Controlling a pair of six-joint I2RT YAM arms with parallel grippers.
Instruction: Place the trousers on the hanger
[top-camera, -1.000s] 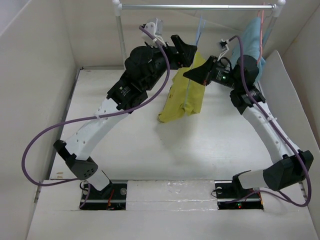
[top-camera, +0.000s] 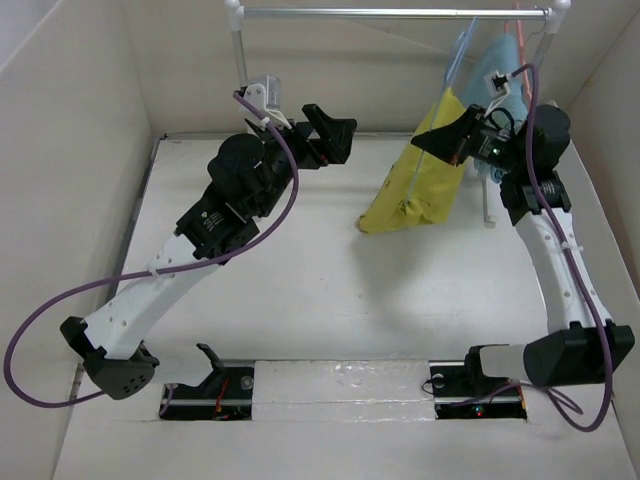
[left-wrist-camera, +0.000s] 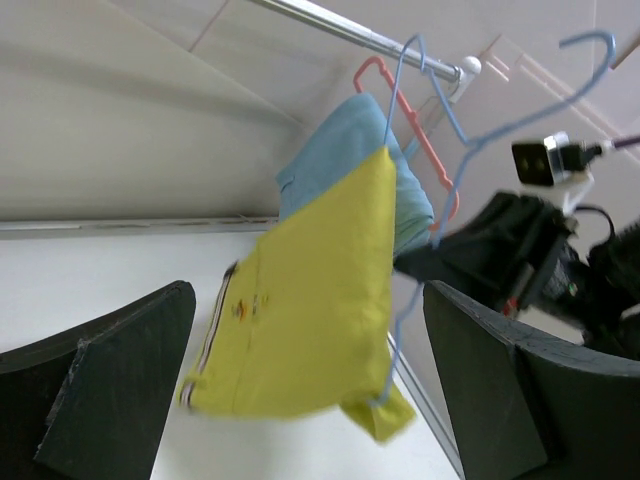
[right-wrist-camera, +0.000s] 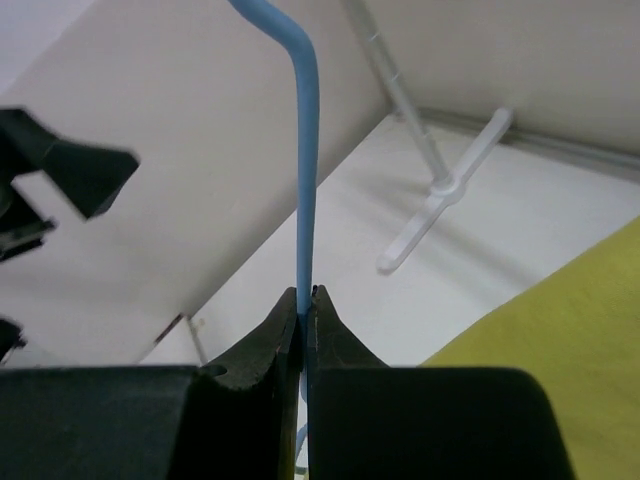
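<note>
Yellow trousers (top-camera: 425, 185) hang draped over the lower part of a light blue hanger (left-wrist-camera: 468, 165). On the hanger's side wire my right gripper is shut; in the right wrist view the blue wire runs up from between its fingertips. The hanger's hook (left-wrist-camera: 604, 48) appears clear of the metal rail (top-camera: 400, 14) in the left wrist view, though from above it overlaps the rail's line. My left gripper (top-camera: 335, 135) stands open and empty, to the left of the trousers. Its two dark fingers (left-wrist-camera: 120, 375) frame the trousers from a distance.
Light blue clothing (left-wrist-camera: 345, 150) hangs on a pink hanger (left-wrist-camera: 378, 72) at the rail's right end, close behind my right gripper. White uprights (top-camera: 240, 55) carry the rail. Open white floor (top-camera: 250, 290) lies below and to the left.
My right gripper carried the hanger and trousers rightward toward the blue clothing. The left arm has drawn away to the left.
</note>
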